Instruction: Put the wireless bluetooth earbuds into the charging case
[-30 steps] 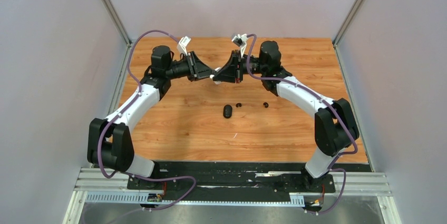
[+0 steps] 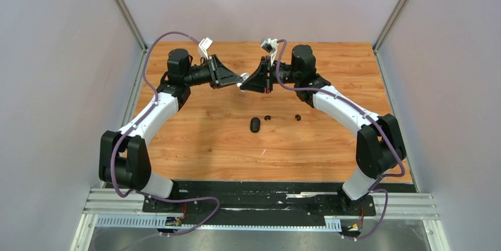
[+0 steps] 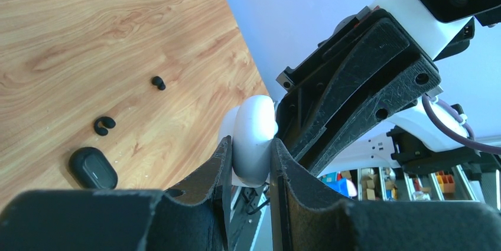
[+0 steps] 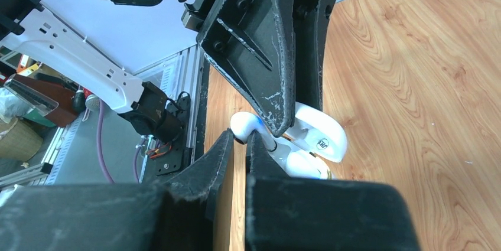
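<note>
The white charging case (image 4: 319, 130), its lid raised and bearing a logo, is held in the air by my left gripper. In the left wrist view its rounded white end (image 3: 255, 124) shows between the fingers. From the opposite side, my right gripper is shut on a white earbud (image 4: 244, 124) right at the open case. A blue glow shows beside the earbud. The left fingers (image 4: 277, 94) cover part of the case, so how deep the earbud sits I cannot tell. Black earbuds (image 3: 104, 125) (image 3: 158, 82) lie on the table.
A black oval case (image 2: 255, 124) rests on the wooden table (image 2: 207, 150), below the joined grippers in the top view. The two grippers are very close together over the table's upper middle. Wide bare wood surrounds the small black items.
Over the last second both arms have shifted only slightly, with the grippers staying together around the white case. The black items on the table have not moved.
</note>
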